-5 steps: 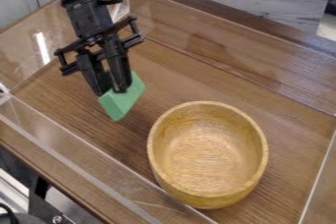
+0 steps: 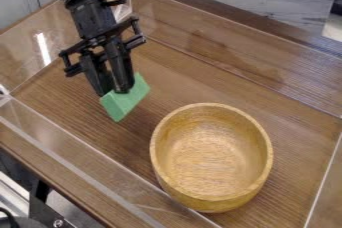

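My black gripper (image 2: pixel 112 77) hangs from the upper left over the wooden table, shut on a green object (image 2: pixel 126 99) that looks flat-faced and tilted, just left of the middle of the camera view. A round yellow-tan bowl (image 2: pixel 211 157) stands at the lower right, apart from the green object and empty.
The wooden tabletop (image 2: pixel 241 57) is clear to the right of the gripper and behind the bowl. A pale marbled surface shows along the back at the top right. White edges and some dark cable lie at the far left and lower left.
The gripper, with the green object in it, has shifted very slightly. The bowl has stayed in place.
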